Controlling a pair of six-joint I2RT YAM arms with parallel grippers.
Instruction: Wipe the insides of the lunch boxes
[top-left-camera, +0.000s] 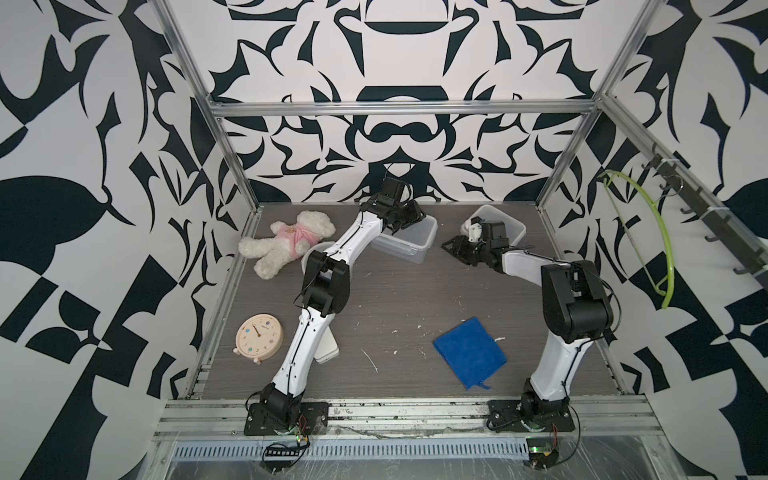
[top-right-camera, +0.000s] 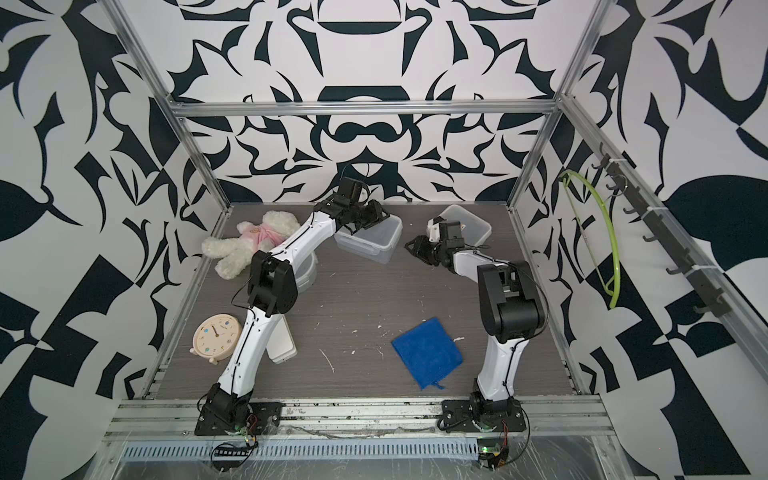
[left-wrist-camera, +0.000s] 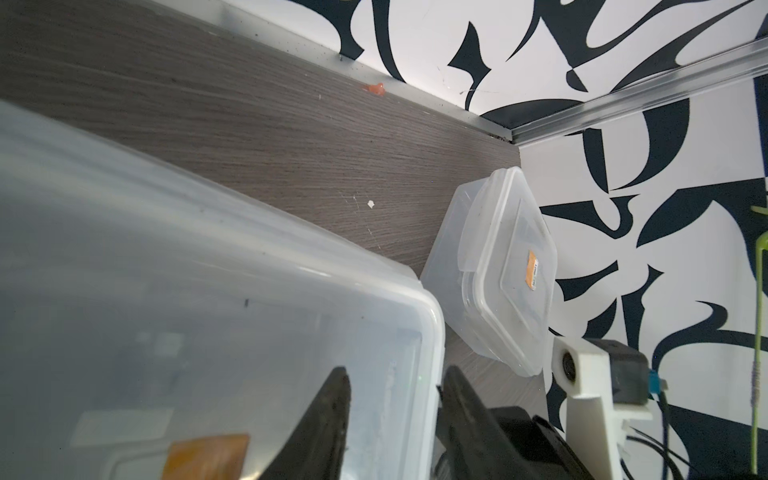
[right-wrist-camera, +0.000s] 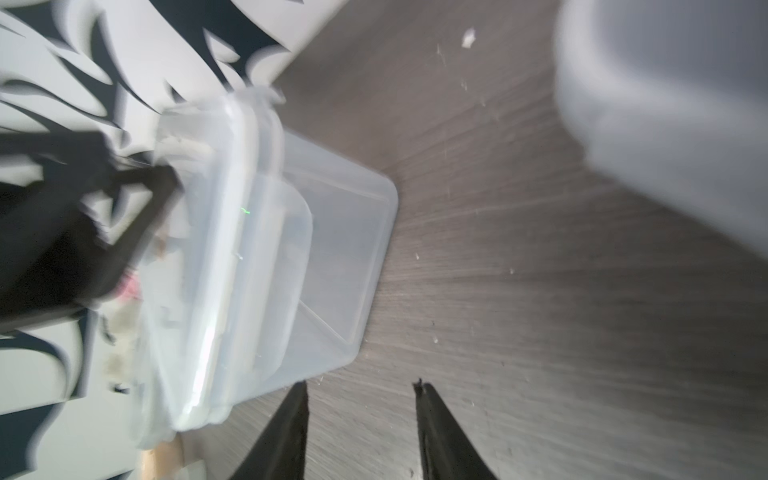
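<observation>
The middle clear lunch box stands lidded at the back of the table. Over its lid hangs my left gripper, part open; in the left wrist view the box's right edge runs near its right finger, and I cannot tell whether they touch. A second closed box sits at the back right. Just to its front left is my right gripper, open with only tabletop showing between its fingers. Behind the left forearm a third box is partly hidden. The blue cloth lies flat at the front right.
A white teddy bear lies at the back left, a round clock at the front left. Beside the left arm is a white flat object. Small scraps dot the otherwise free table centre. A green hanger hangs on the right wall.
</observation>
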